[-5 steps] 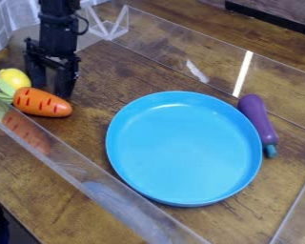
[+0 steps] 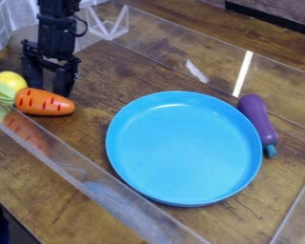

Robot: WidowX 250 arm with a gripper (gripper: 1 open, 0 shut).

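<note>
The black gripper [image 2: 49, 71] reaches down at the upper left, its fingers low over the table just behind a toy carrot [image 2: 41, 103] and to the right of a yellow lemon [image 2: 8, 82]. Whether its fingers hold anything, and how far apart they are, is hard to tell in the dark. A large blue plate [image 2: 183, 148] fills the middle right, with a purple eggplant [image 2: 257, 122] lying to its right.
Clear low walls [image 2: 98, 191] border the work area at front left and along the back and right. The wooden table [image 2: 142, 67] is free behind the plate.
The gripper has shifted very slightly at the upper left; the lemon has shifted slightly to the left and front, and the carrot slightly to the right, while the plate and eggplant look unmoved.
</note>
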